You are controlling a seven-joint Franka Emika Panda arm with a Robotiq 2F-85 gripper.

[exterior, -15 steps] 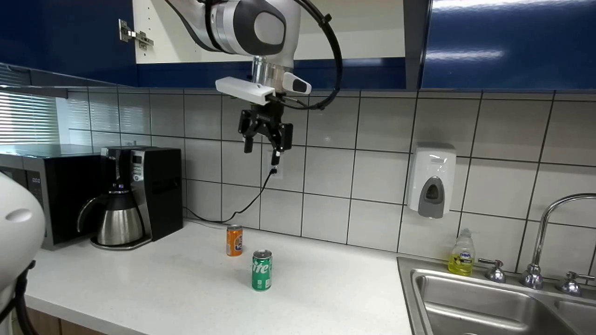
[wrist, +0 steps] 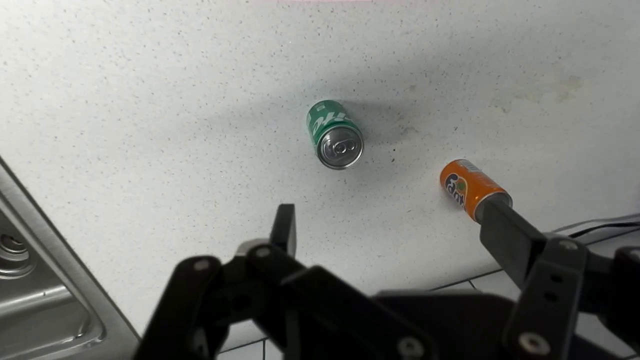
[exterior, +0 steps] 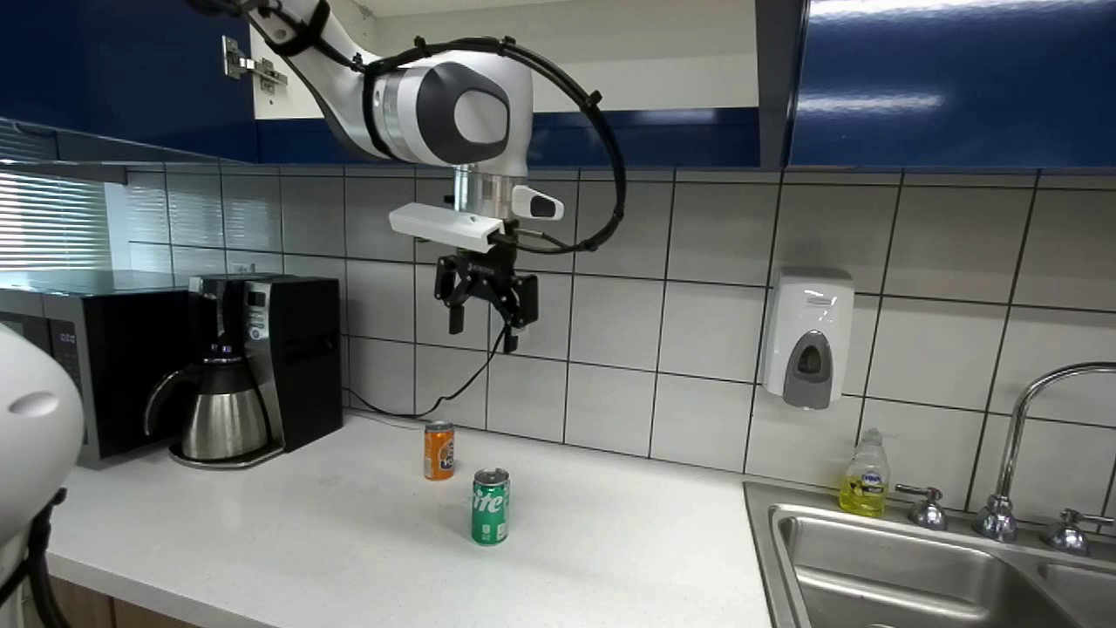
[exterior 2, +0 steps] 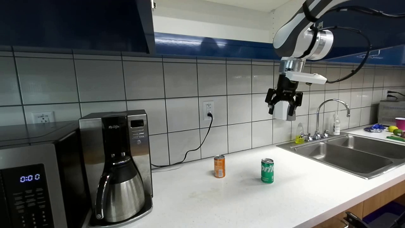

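High over the counter, my gripper (exterior: 483, 330) points down with its fingers spread and nothing between them. A green Sprite can (exterior: 489, 508) stands upright on the white counter below. To its left and farther back stands an orange Fanta can (exterior: 439, 451), also upright. Seen from the wrist, the Sprite can (wrist: 330, 129) lies beyond the gap between the fingertips, while one finger (wrist: 510, 240) covers part of the top of the Fanta can (wrist: 474, 186). Both cans are well below the gripper (exterior 2: 281, 110) and apart from it.
A coffee maker (exterior 2: 134, 133) and microwave (exterior 2: 30, 171) occupy the left end. At the right are the sink (exterior: 795, 544), faucet (exterior: 1012, 440) and a yellow soap bottle (exterior: 864, 481). A power cord (exterior: 460, 389) runs along the wall. Counter space around the cans is clear.
My gripper has come down and shifted slightly left in exterior view 1, its fingers still spread. Both cans stand where they were.
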